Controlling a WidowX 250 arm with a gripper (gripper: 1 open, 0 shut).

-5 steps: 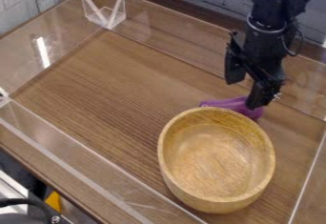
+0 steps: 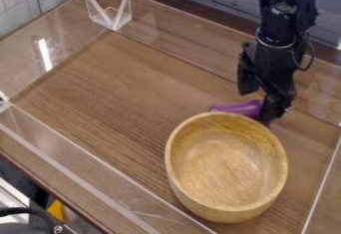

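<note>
My black gripper is open, lowered on the right of the table, its fingers reaching down around a purple object, elongated and lying behind a large pale yellow bowl. Whether the fingers touch the purple object I cannot tell.
The wooden table is largely clear on the left and middle. A clear plastic corner piece stands at the back left. The bowl takes up the front right.
The gripper has moved slightly down and toward the viewer, closer around the purple object. The bowl has not visibly moved.
</note>
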